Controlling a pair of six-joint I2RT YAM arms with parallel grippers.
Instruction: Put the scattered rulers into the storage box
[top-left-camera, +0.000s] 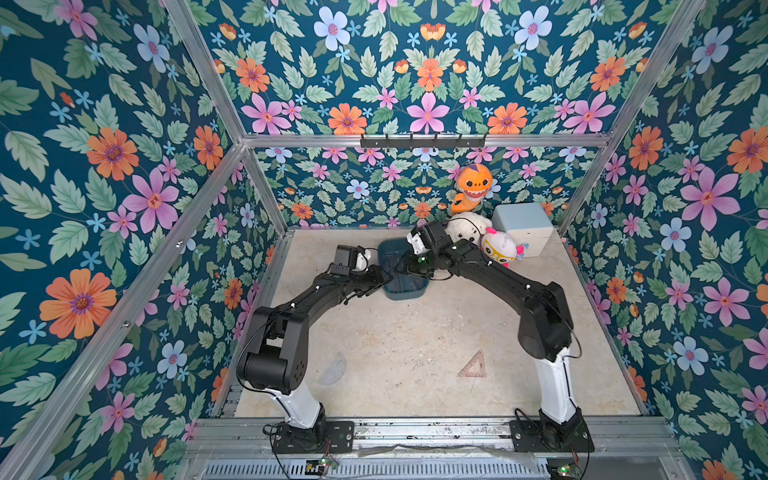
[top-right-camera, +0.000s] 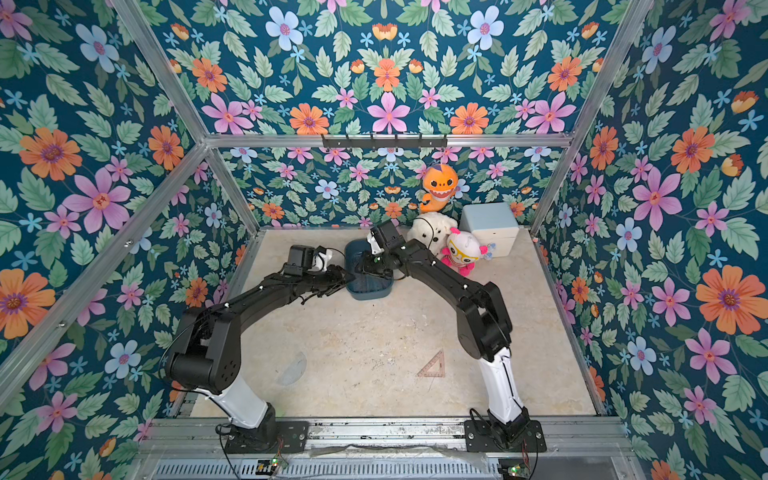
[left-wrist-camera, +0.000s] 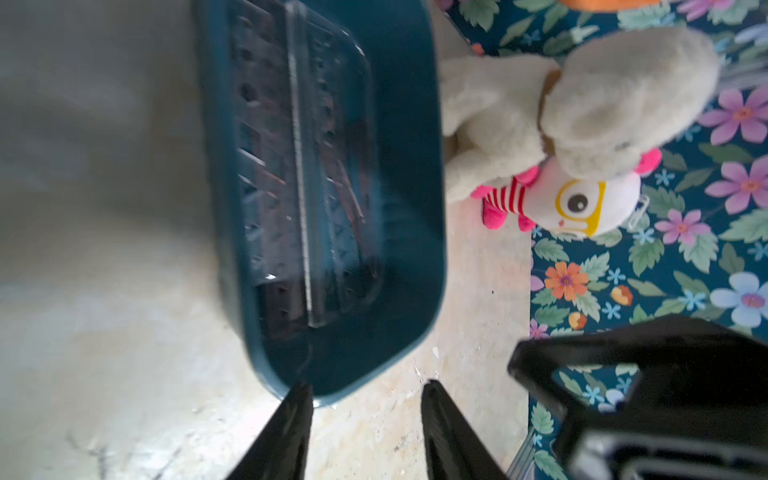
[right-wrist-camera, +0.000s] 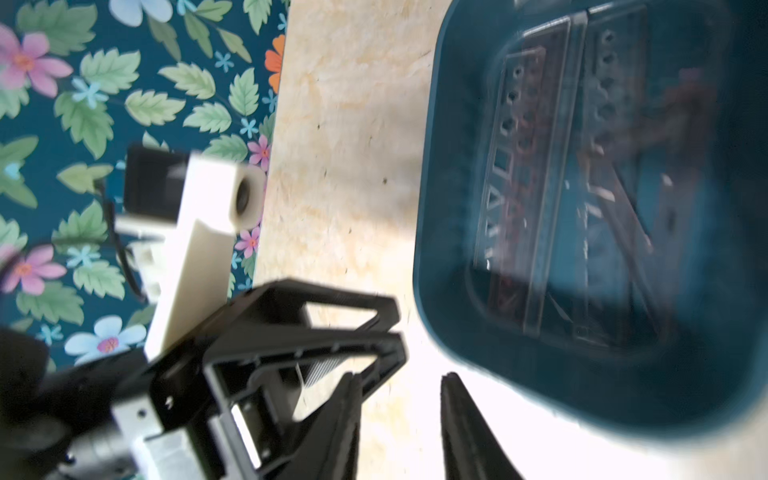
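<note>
The blue storage box (top-left-camera: 406, 293) stands at the back middle of the table. Several clear rulers (right-wrist-camera: 552, 176) lie inside it, along with a reddish triangular piece (left-wrist-camera: 348, 192). Two scattered measuring tools lie on the front of the table: a clear protractor (top-right-camera: 293, 369) at left and a reddish triangle (top-right-camera: 433, 365) right of centre. My left gripper is at the box's left side, fingers apart with nothing between them. From the right, my right gripper hangs near the box rim, also open and empty.
Behind the right arm sit a white plush dog (left-wrist-camera: 512, 120), a pink-and-white doll (top-left-camera: 500, 248) and an orange shark toy (top-left-camera: 473, 184). A white box with a pale blue top fills the back right corner. The central and front table is mostly clear.
</note>
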